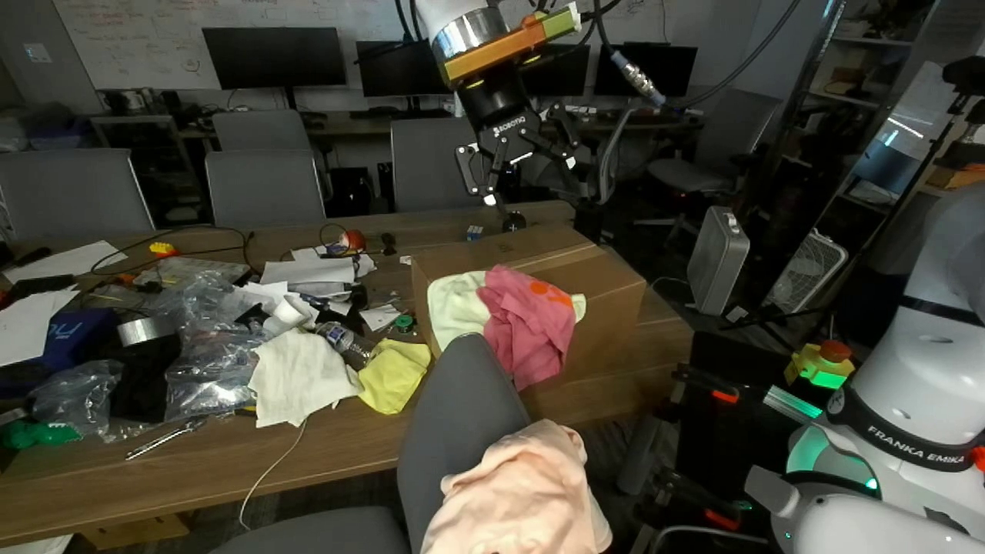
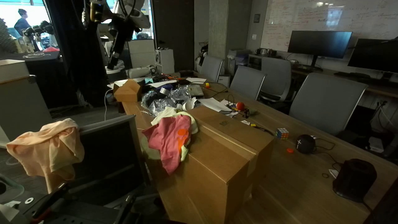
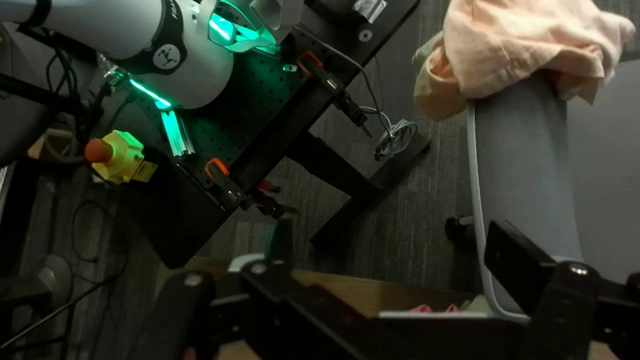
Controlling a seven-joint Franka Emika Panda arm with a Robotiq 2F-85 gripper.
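High above the table's far side, my gripper (image 1: 532, 180) stands open in exterior view 1 with nothing between its fingers. A pink cloth (image 1: 531, 332) with an orange patch hangs over the near edge of the cardboard box (image 1: 605, 277), draped across a pale green cloth (image 1: 452, 305). Exterior view 2 shows the pink cloth (image 2: 168, 138) settled against the box's side, well apart from the gripper. A peach cloth (image 1: 517, 489) lies over the grey chair (image 1: 466, 397). In the wrist view both dark fingers are spread, with only a sliver of pink visible low down.
Clutter covers the table's left half: plastic bags (image 1: 198, 360), papers, a white cloth (image 1: 305, 374) and a yellow cloth (image 1: 392, 374). A Rubik's cube (image 2: 282, 133) and black speakers stand beyond the box. The chair back rises close to the box's near side.
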